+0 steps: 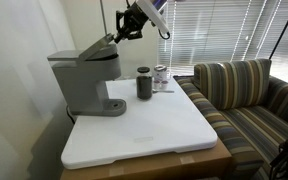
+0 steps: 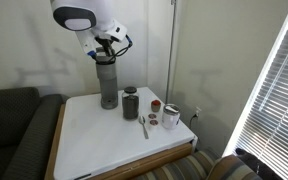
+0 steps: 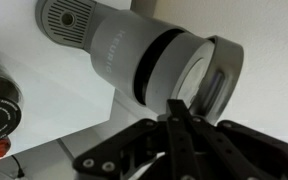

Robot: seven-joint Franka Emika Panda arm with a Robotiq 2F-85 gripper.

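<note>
The grey Keurig coffee maker (image 1: 84,85) stands at the back left of the white table, with its drip tray (image 3: 67,18) in the wrist view's upper left. Its lid (image 3: 220,80) is tilted up, leaving a gap above the brew head (image 3: 179,70). My gripper is shut at the lid's front edge, and no object shows between its fingers. From exterior view 1 the gripper (image 1: 116,38) appears right beside the lid's raised front. Exact contact between fingertips and lid is hard to make out.
A dark jar (image 1: 144,84) stands close to the coffee maker, with a light canister (image 1: 161,78) behind it. A spoon (image 2: 144,128) and small red-topped container (image 2: 156,105) lie nearby. The front of the table (image 1: 134,135) is clear. A striped sofa (image 1: 234,85) is to the right.
</note>
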